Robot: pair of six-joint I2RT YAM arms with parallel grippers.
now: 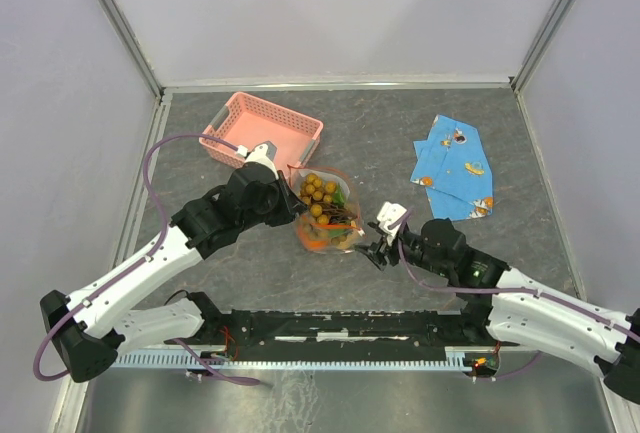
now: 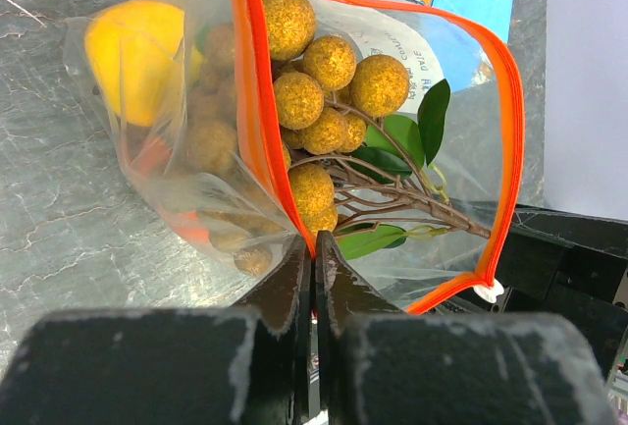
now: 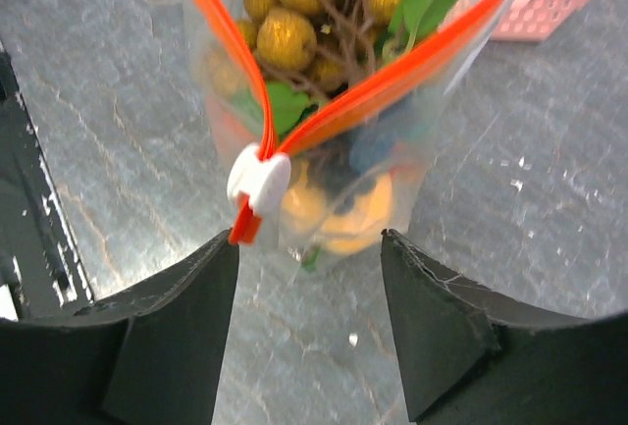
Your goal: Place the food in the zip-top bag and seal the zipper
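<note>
A clear bag with an orange zipper rim (image 2: 511, 140) gapes wide, mouth upward. Inside lie a bunch of brown longan fruits (image 2: 381, 84) with twigs and leaves, and a yellow fruit (image 2: 132, 60) shows through the film. My left gripper is shut on the zipper edge at one side of the mouth. The white zipper slider (image 3: 259, 180) sits at the rim's corner. My right gripper stands open just short of that corner, with no bag film gripped. From above, the right gripper (image 1: 372, 242) is close to the bag's near right side.
An empty pink basket (image 1: 262, 129) stands at the back left. Blue printed cloths or sheets (image 1: 455, 168) lie at the right. Grey table surface (image 1: 370, 118) is free behind the bag.
</note>
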